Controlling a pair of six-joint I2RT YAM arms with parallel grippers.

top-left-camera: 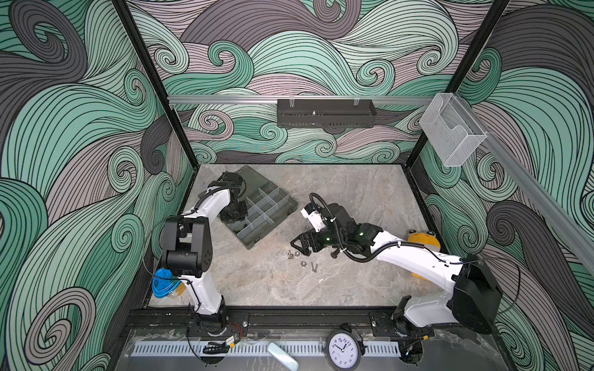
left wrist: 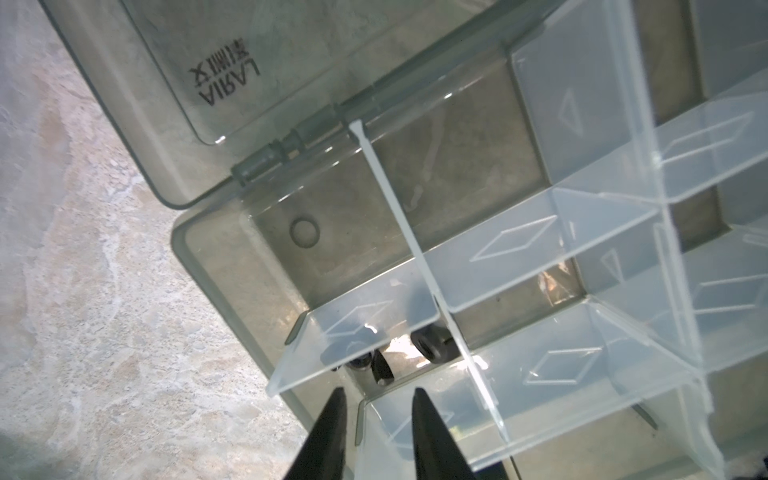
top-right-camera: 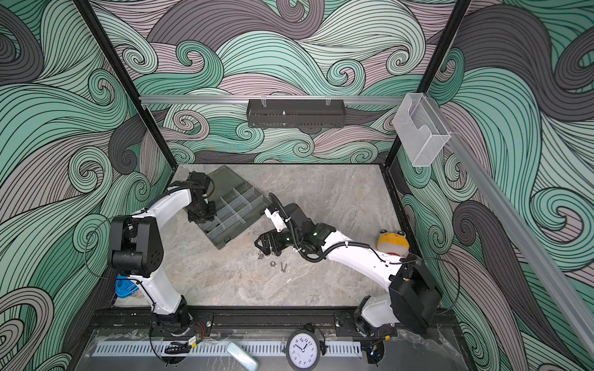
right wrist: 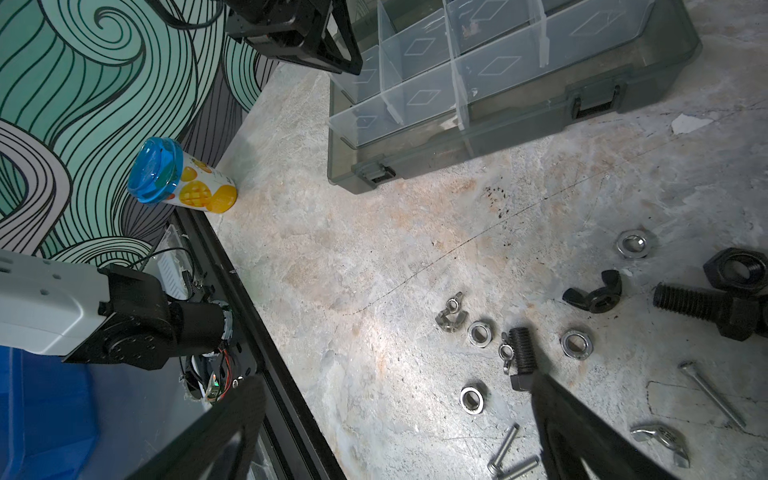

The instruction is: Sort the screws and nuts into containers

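Note:
The grey divided organizer box [top-left-camera: 267,213] lies with its lid back at the left. Over its left corner hangs my left gripper, fingers apart with nothing visible between them. Below those fingertips, dark nuts [left wrist: 433,342] lie in one compartment, partly hidden by a divider. My right gripper is open above the loose hardware, holding nothing. Under it in the right wrist view are a black bolt [right wrist: 522,358], a black wing nut [right wrist: 596,293], small silver nuts [right wrist: 576,344], silver wing nuts [right wrist: 452,313] and thin screws [right wrist: 710,392].
A blue-lidded jar [right wrist: 182,177] stands near the left edge and a yellow object [top-left-camera: 424,250] at the right edge. A larger black bolt [right wrist: 692,304] and black nut [right wrist: 737,269] lie right of the others. The table's back right is clear.

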